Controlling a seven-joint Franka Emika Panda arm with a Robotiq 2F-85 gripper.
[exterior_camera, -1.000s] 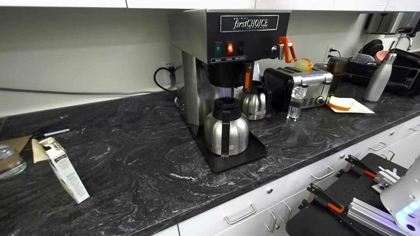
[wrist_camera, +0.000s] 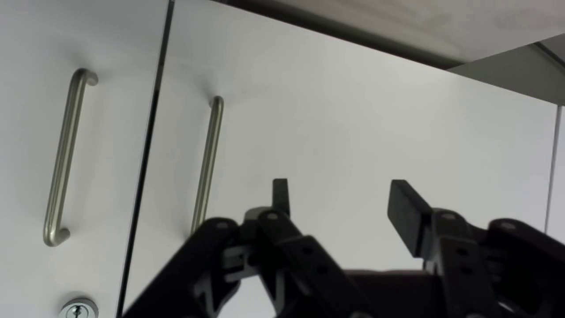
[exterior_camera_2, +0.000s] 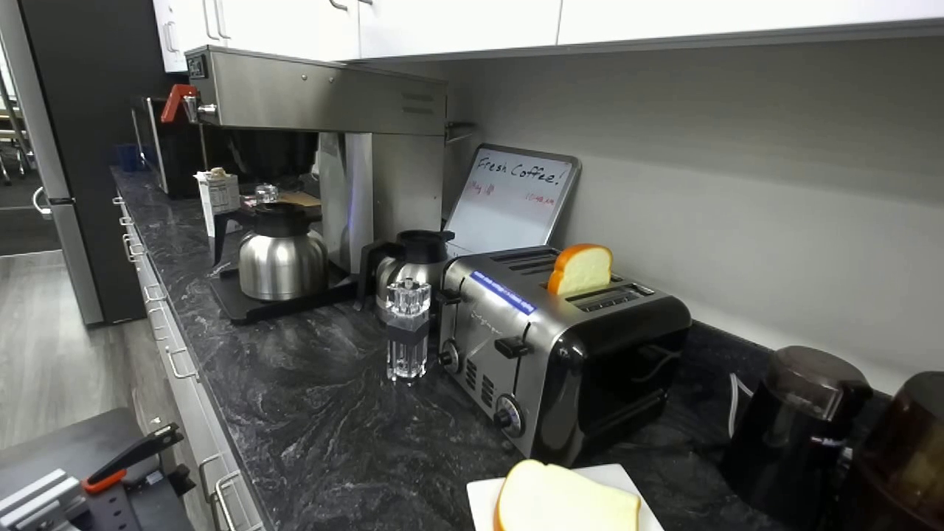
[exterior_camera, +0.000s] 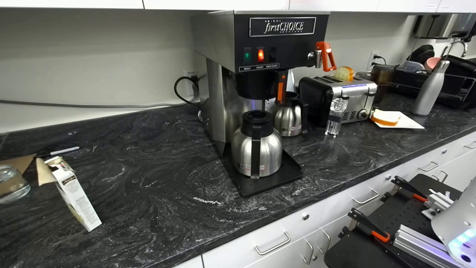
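Observation:
My gripper stands open in the wrist view, its dark fingers well apart and nothing between them. It faces a white cabinet door [wrist_camera: 371, 132], with a metal bar handle [wrist_camera: 209, 159] left of the fingers; a second handle [wrist_camera: 64, 159] is on the neighbouring door. Neither exterior view shows the gripper. On the counter, a steel carafe [exterior_camera: 267, 154] sits on the coffee maker's [exterior_camera: 281, 42] black base, and another carafe [exterior_camera: 286, 118] stands beside the machine. A bread slice [exterior_camera_2: 585, 269] sticks up from the toaster [exterior_camera_2: 531, 327]; another slice [exterior_camera_2: 566, 503] lies on a white plate [exterior_camera_2: 482, 491].
A clear grinder [exterior_camera_2: 408, 332] stands before the toaster. An open carton [exterior_camera: 78, 196] and a glass jar [exterior_camera: 13, 183] occupy the counter's left end. A steel bottle [exterior_camera: 430, 89] is at the right. Upper cabinets overhang the counter [exterior_camera: 147, 178], whose left middle is clear.

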